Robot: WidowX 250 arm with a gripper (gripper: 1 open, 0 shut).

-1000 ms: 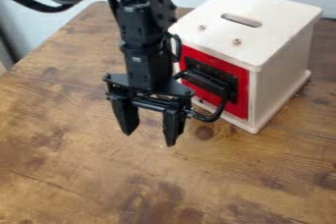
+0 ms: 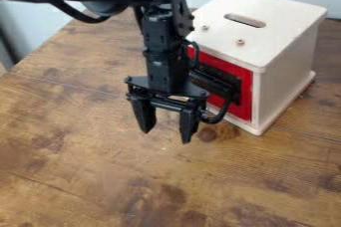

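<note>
The black gripper (image 2: 167, 126) hangs over the wooden table in front of a pale wooden box (image 2: 277, 42), its two fingers apart with nothing between them. The box has a slot and small knobs on top and a red front panel (image 2: 244, 114) with a black fitting, partly hidden behind the arm.
The wooden table (image 2: 94, 171) is bare to the left and in front of the gripper. A pale wall stands behind the table at the upper left.
The gripper has moved a little right and slightly up in the view, nearer the box's red front. The box has not moved.
</note>
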